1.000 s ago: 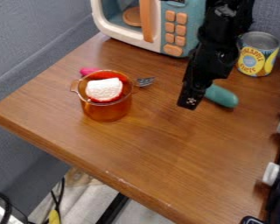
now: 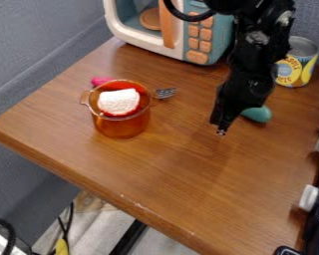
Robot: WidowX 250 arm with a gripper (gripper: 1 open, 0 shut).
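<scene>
My black gripper (image 2: 222,124) hangs over the wooden table (image 2: 149,179), right of an orange pot (image 2: 121,124) that holds a white item (image 2: 119,101) with red around it. A teal object (image 2: 257,115) lies just behind the gripper, partly hidden by it. A fork (image 2: 163,94) and a pink-handled item (image 2: 103,81) lie near the pot. Whether the fingers are open or shut is hard to make out.
A toy microwave (image 2: 165,28) stands at the back, a yellow can (image 2: 295,70) at the back right. A dark stove with white knobs (image 2: 309,199) lines the right edge. The table's front middle is clear.
The gripper has shifted slightly over the last second, staying in front of the teal object. The pot, can and other items have not visibly moved.
</scene>
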